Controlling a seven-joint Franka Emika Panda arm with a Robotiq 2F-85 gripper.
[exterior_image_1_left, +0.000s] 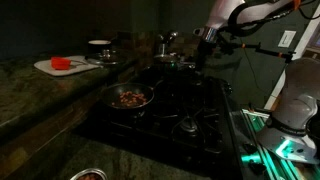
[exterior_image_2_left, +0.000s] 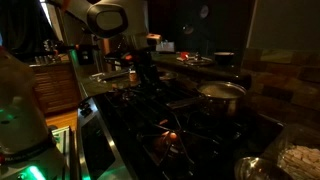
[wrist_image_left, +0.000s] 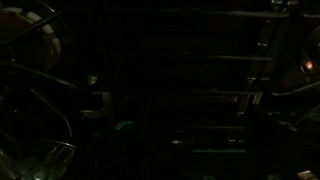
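Note:
My gripper (exterior_image_1_left: 202, 58) hangs above the far part of the black stovetop (exterior_image_1_left: 172, 120), well clear of the pan. In the second exterior view the gripper (exterior_image_2_left: 158, 68) is over the left burners, small and dark against the background. It stands open, and no held object shows. A dark frying pan (exterior_image_1_left: 127, 96) with reddish-brown pieces of food sits on the stove. A metal pot (exterior_image_2_left: 220, 93) appears right of centre in the second exterior view. The wrist view is very dark, with stove grates below.
A red utensil (exterior_image_1_left: 62, 63) lies on a white tray on the counter (exterior_image_1_left: 35, 98), near a pale pot (exterior_image_1_left: 100, 43). A metal pot (exterior_image_1_left: 170, 60) stands at the back. A metal bowl (exterior_image_2_left: 258, 168) and a clear container of food (exterior_image_2_left: 302, 157) are at the front right.

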